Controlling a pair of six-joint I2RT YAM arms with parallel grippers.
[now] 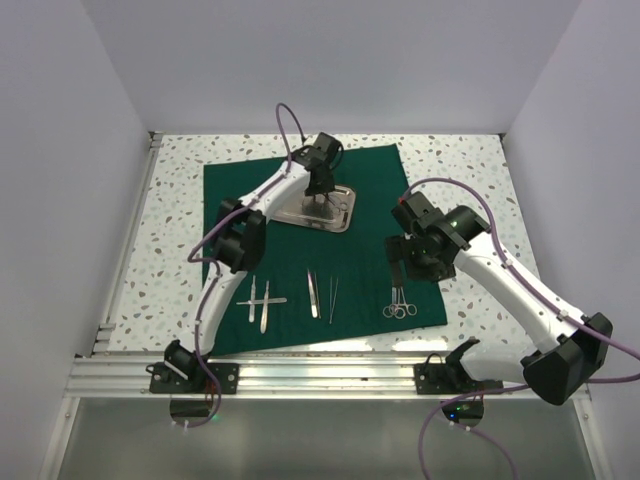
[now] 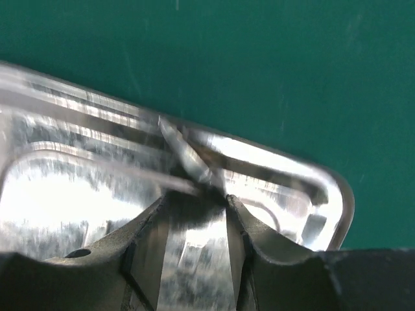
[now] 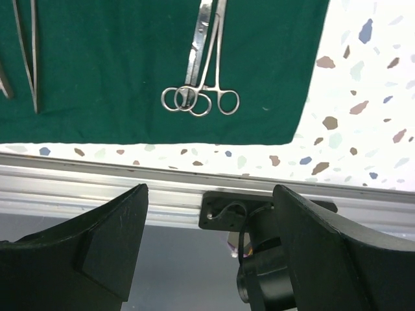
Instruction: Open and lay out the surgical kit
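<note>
A silver metal tray (image 1: 290, 215) lies at the back of the green cloth, holding a slim metal instrument (image 1: 338, 203) near its right end. My left gripper (image 1: 320, 192) hangs over that part of the tray, fingers open. In the left wrist view a blurred metal piece (image 2: 185, 152) shows just ahead of the gap between the fingertips; I cannot tell if they touch it. Over the right part of the cloth my right gripper stands open and empty. Near it lie two scissor-like instruments (image 3: 211, 65), side by side with ring handles overlapping.
Tweezers (image 1: 334, 300) and a slim handle (image 1: 314, 295) lie on the green cloth (image 1: 365, 260) at front centre. To the left, scalpel-like tools (image 1: 265, 305) lie with one crosswise. Speckled table (image 1: 470, 160) is bare at the right.
</note>
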